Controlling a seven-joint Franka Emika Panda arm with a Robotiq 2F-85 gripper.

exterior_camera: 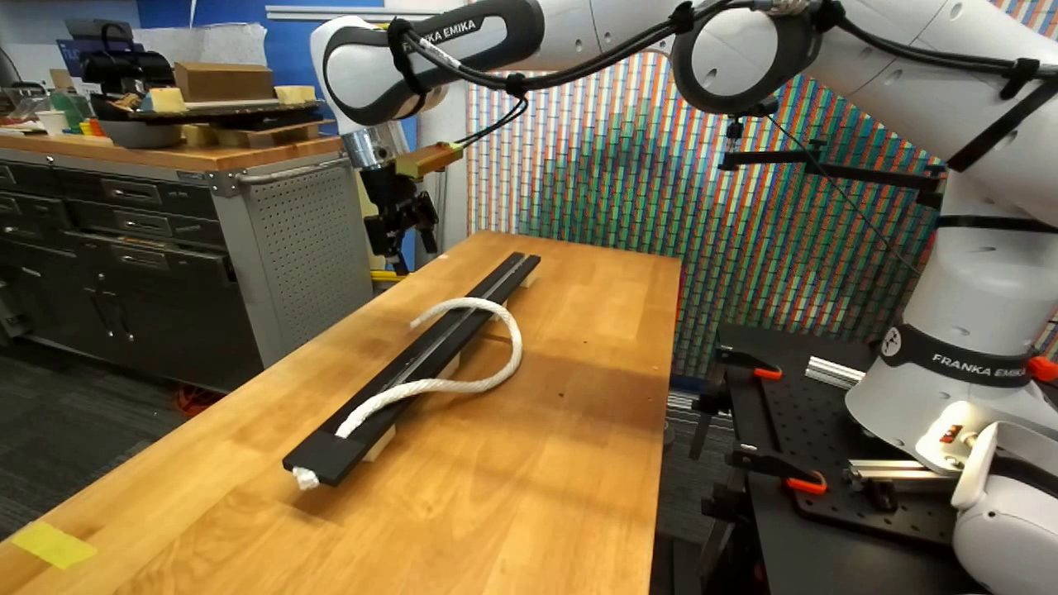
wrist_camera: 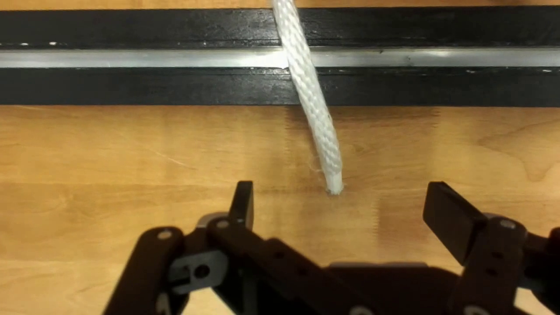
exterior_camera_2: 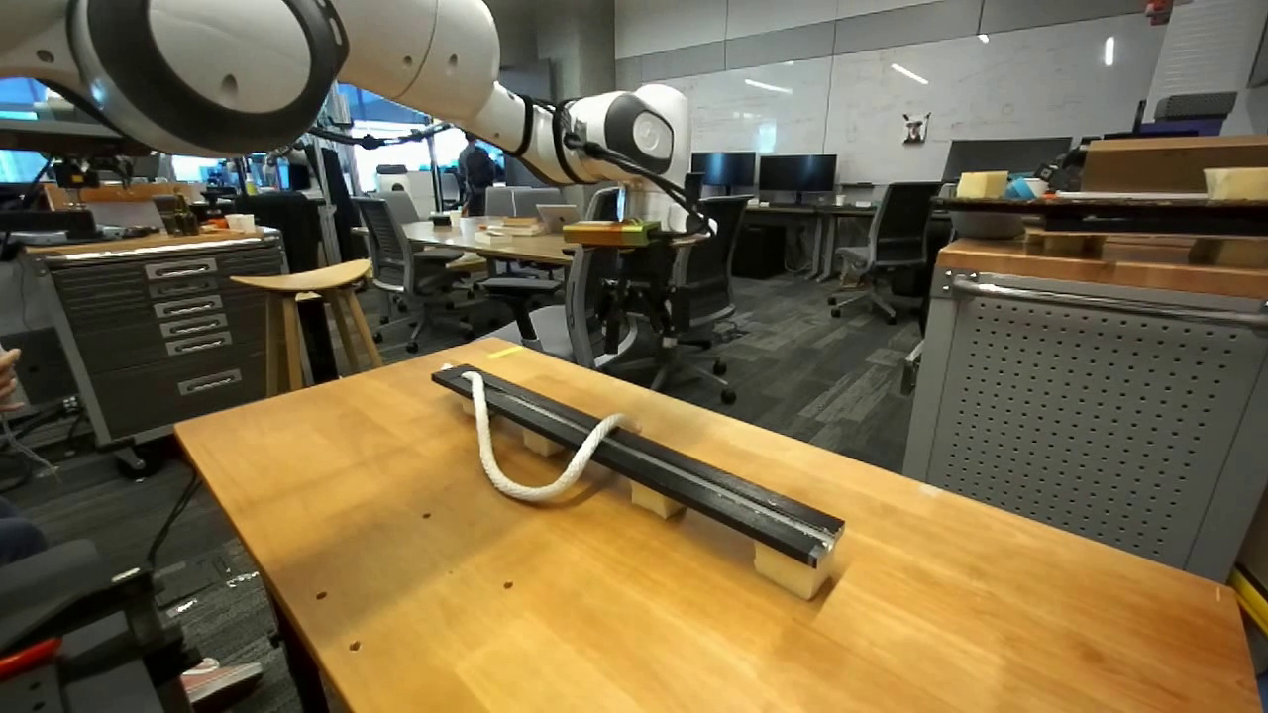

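A white braided rope (exterior_camera: 501,373) curves across a long black grooved rail (exterior_camera: 474,322) on the wooden table. One end is tucked at the rail's near end in exterior view 1; from there the rope loops out over the table and crosses back over the rail. Its loose end (wrist_camera: 334,181) hangs beyond the rail's edge in the wrist view. My gripper stands open, the fingers wide apart and nothing held. That rope end shows between the two fingers, apart from both. In exterior view 1 my gripper (exterior_camera: 417,259) is above the table's left edge, higher than the rope.
Pale blocks (exterior_camera_2: 792,570) hold the rail off the wooden table (exterior_camera_2: 392,523). Much of the tabletop is bare. A grey cabinet with a perforated side (exterior_camera: 302,238) stands beyond the table's left edge. Yellow tape (exterior_camera: 54,545) marks the near left corner.
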